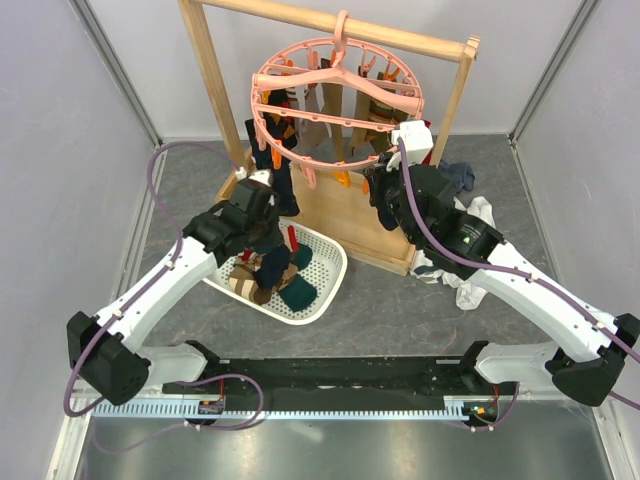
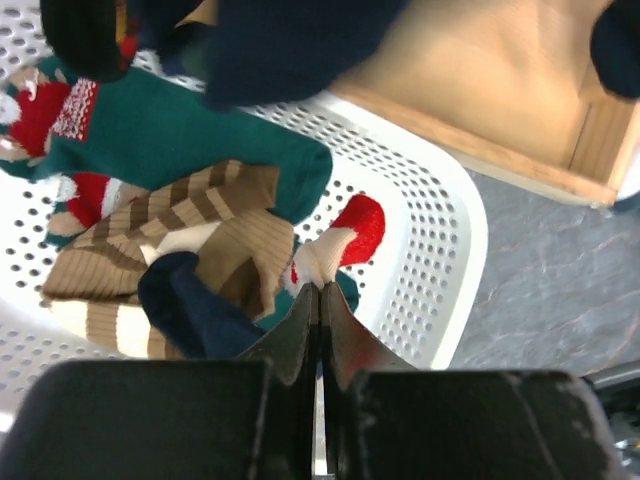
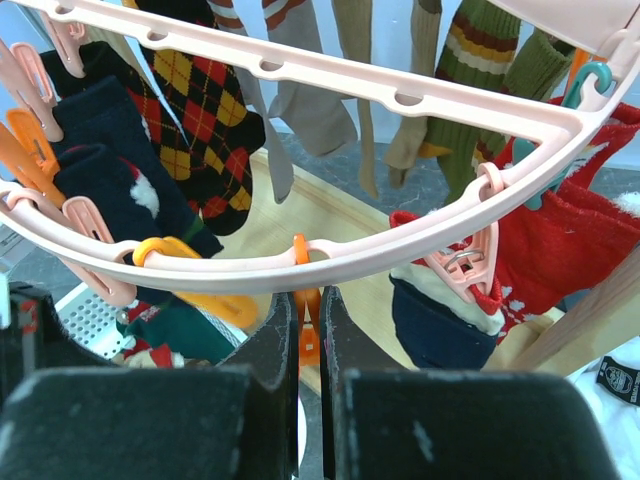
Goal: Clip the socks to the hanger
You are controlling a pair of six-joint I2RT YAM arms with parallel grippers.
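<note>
The pink round hanger (image 1: pixel 337 162) hangs from the wooden rack, socks clipped round it. In the top view my left gripper (image 1: pixel 262 208) is over the white basket's upper side; in its wrist view it (image 2: pixel 319 290) is shut, pointing at socks below, with a red and cream sock pinched between its fingertips. The basket (image 2: pixel 455 270) holds green, striped and navy socks (image 2: pixel 200 310). My right gripper is shut on an orange clip (image 3: pixel 308 350) on the hanger's front rim, with red socks (image 3: pixel 540 250) clipped to its right.
The wooden base (image 1: pixel 350 225) lies under the hanger. White and dark cloths (image 1: pixel 470 290) lie on the grey floor at the right. Bare floor (image 1: pixel 400 320) shows between basket and cloths.
</note>
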